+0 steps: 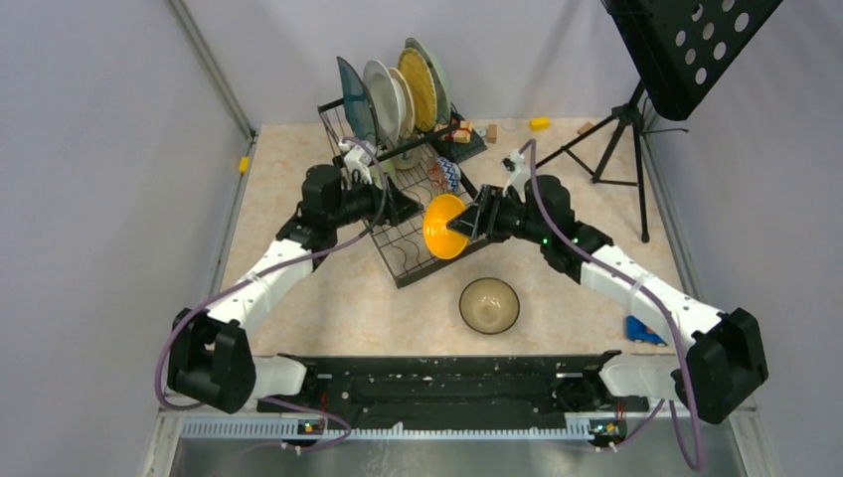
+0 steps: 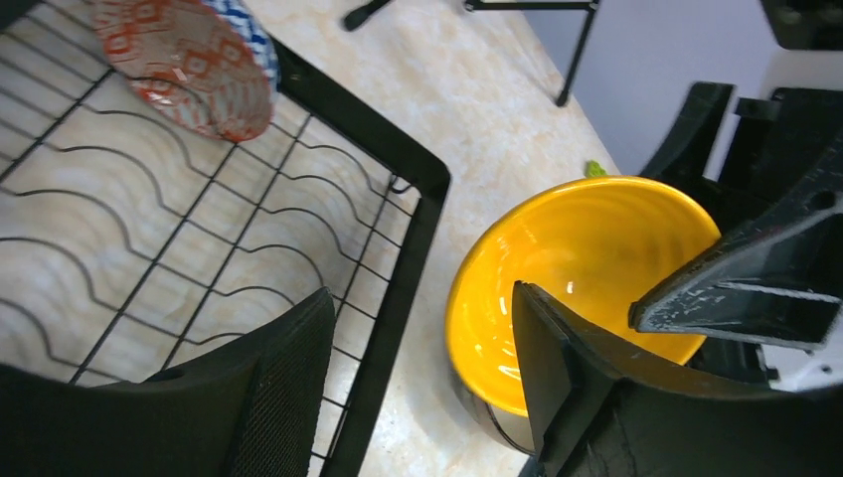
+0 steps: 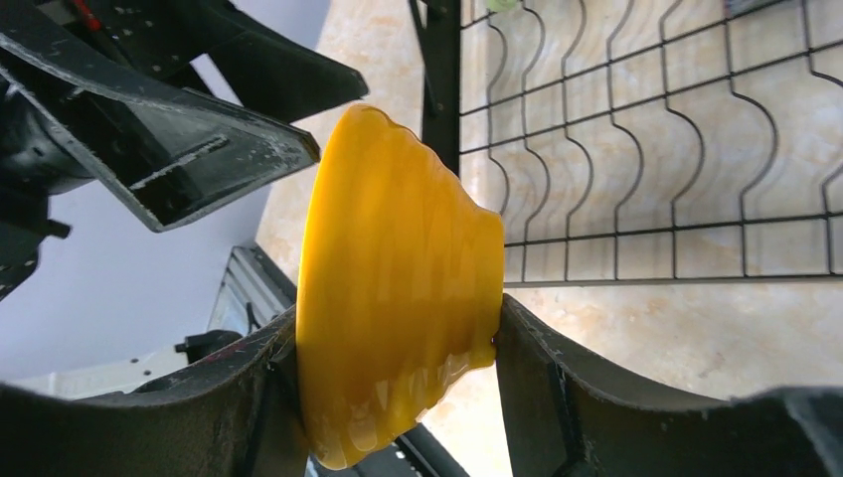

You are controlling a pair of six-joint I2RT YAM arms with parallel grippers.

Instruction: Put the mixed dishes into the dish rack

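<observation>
A yellow bowl [image 1: 444, 227] is held over the front of the wire dish rack [image 1: 408, 270] by my right gripper [image 1: 459, 221], whose fingers grip it in the right wrist view. My left gripper [image 1: 405, 207] is beside it on the left; in the left wrist view its fingers stand apart, nothing visible between them, with the bowl beyond them. A red-and-blue patterned bowl [image 2: 194, 75] sits in the rack. Several plates [image 1: 422, 84] stand upright at the back. A beige bowl [image 1: 489, 305] lies on the worktop in front of the rack.
A black tripod stand [image 1: 624, 117] occupies the back right. A blue toy [image 1: 644, 330] lies near the right edge, and small blocks [image 1: 540, 123] lie at the back. The worktop's front left is clear.
</observation>
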